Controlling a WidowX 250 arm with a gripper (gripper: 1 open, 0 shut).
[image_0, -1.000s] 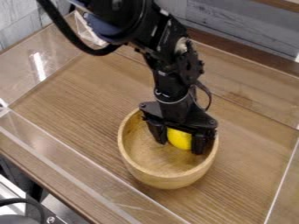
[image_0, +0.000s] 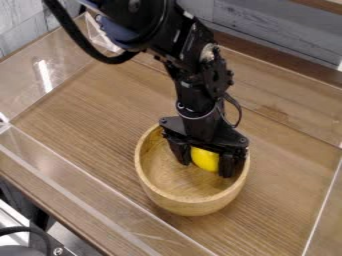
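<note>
The black robot arm comes down from the top left of the camera view, and its gripper (image_0: 203, 144) is low inside a round tan bowl (image_0: 174, 190). Between the gripper's dark fingers sits a yellow object (image_0: 205, 159), partly hidden by them. Whether the fingers are closed tight on it cannot be told.
The wooden table (image_0: 80, 120) is largely clear around the bowl, with free room to the left and right. A pale wall or ledge runs along the back at the top right, and a dark cable lies at the bottom left edge.
</note>
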